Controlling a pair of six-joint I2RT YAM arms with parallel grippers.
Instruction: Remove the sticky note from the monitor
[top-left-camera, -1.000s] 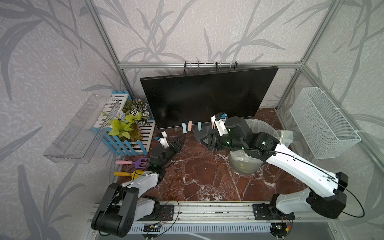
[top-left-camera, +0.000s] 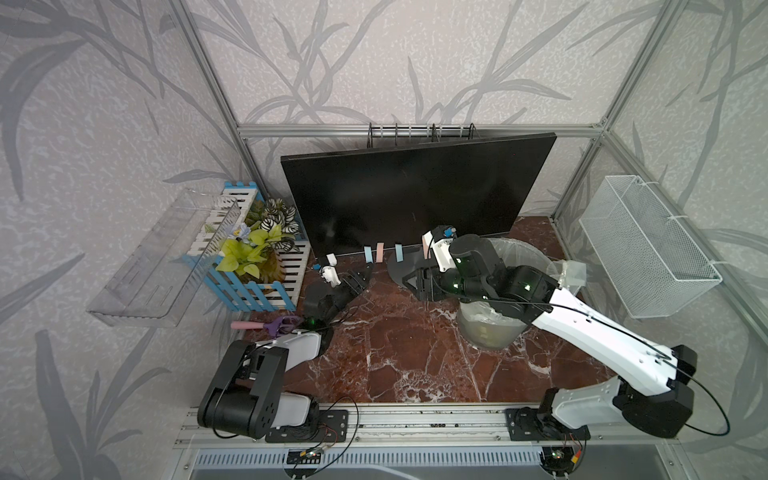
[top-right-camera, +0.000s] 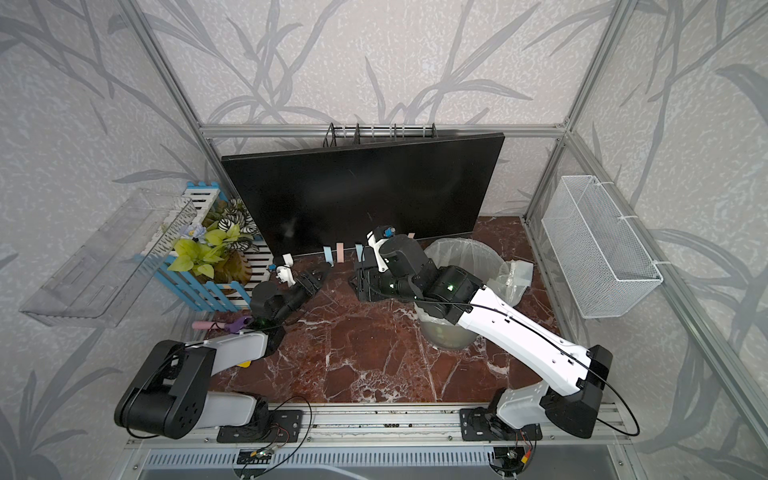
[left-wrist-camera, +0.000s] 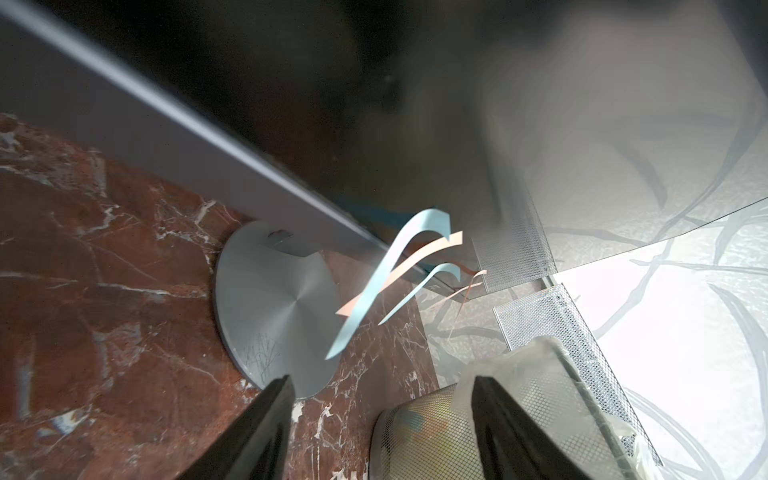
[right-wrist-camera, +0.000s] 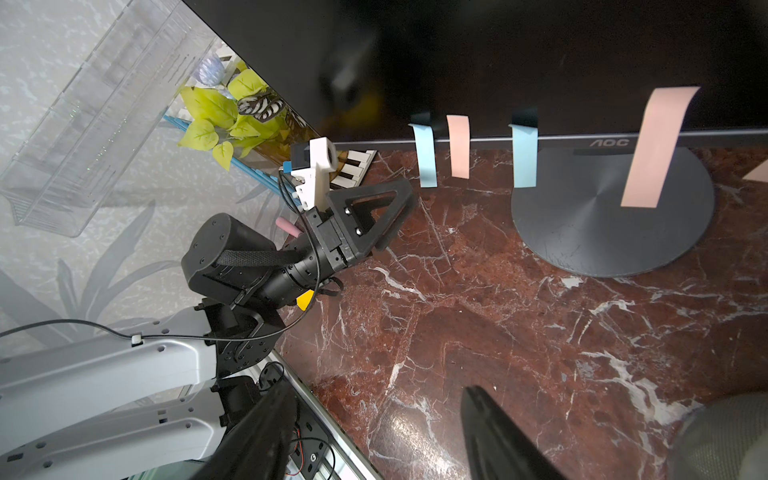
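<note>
Strips of sticky note hang from the lower edge of the black monitor (top-left-camera: 416, 188). In the right wrist view they are a left blue note (right-wrist-camera: 425, 156), a pink note (right-wrist-camera: 458, 146), a second blue note (right-wrist-camera: 525, 157) and a larger pink note (right-wrist-camera: 660, 148), with part of another at the right edge. My left gripper stands open with empty fingers, short of the nearest blue note (left-wrist-camera: 388, 280), which curls off the screen. My right gripper is part open over the table, nothing between its fingers, away from the notes.
A lined bin (top-left-camera: 496, 320) stands at the right, beneath my right arm. Plants in a blue-and-white fence box (top-left-camera: 248, 280) fill the left side. The monitor's round base (right-wrist-camera: 612, 212) lies behind the notes. Mid-table is clear.
My left arm has shifted forward and slightly right, toward the monitor, now covering the yellow-handled tool. The right arm and the notes look unmoved.
</note>
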